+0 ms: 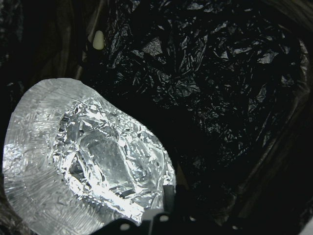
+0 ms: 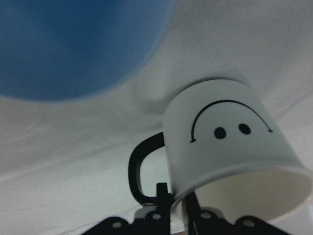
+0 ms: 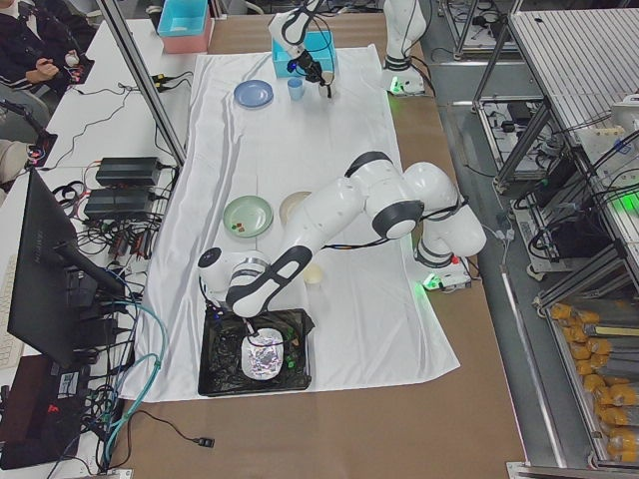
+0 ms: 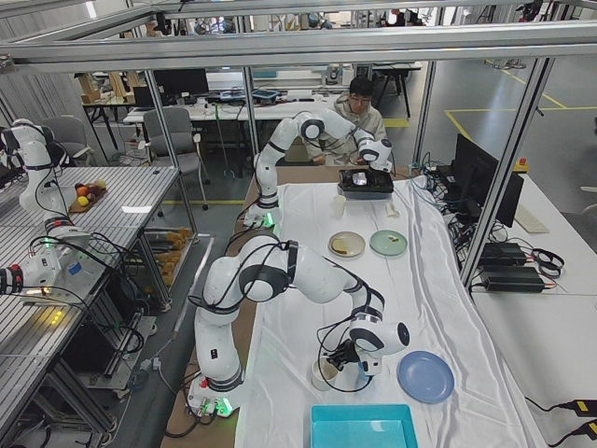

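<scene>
A crumpled foil dish [image 3: 262,354] is over the black lined tray [image 3: 215,369]. My left gripper is at its rim, apparently holding it; whether the fingers are shut is hard to see. In the right wrist view a white smiley mug [image 2: 225,132] with a black handle has its near rim between the fingers of my right gripper. A blue cup [image 2: 73,39] stands beside it.
A green plate [image 3: 248,216], a blue plate [image 4: 424,375] and a turquoise bin [image 4: 364,425] are on the white cloth, with a beige plate [image 4: 346,244]. The middle of the cloth is fairly clear.
</scene>
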